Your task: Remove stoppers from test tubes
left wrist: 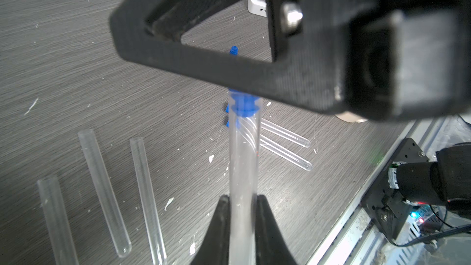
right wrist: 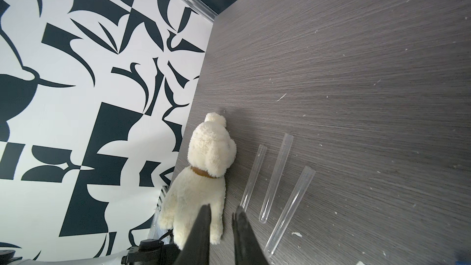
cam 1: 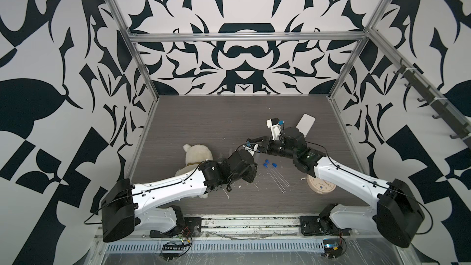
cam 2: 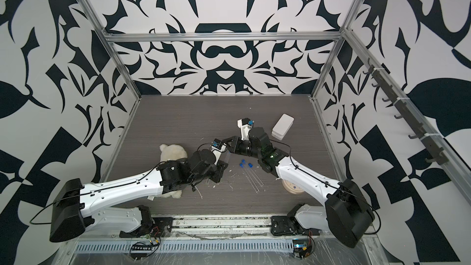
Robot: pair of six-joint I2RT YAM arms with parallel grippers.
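Note:
A clear test tube (left wrist: 242, 166) stands upright in my left gripper, which is shut on it. In its mouth sits a blue stopper (left wrist: 244, 103), its upper part hidden behind the black frame of my right gripper in the left wrist view. The right gripper is part open; table shows between its tips and nothing is seen held there. Two stoppered tubes (left wrist: 284, 152) lie on the table. Several clear tubes without stoppers lie to the left.
A cream plush toy (right wrist: 206, 157) lies at the left beside the bare tubes. A white box (cam 2: 282, 126) is at the back right, a round wooden piece (cam 1: 321, 185) at the front right. The back left of the table is clear.

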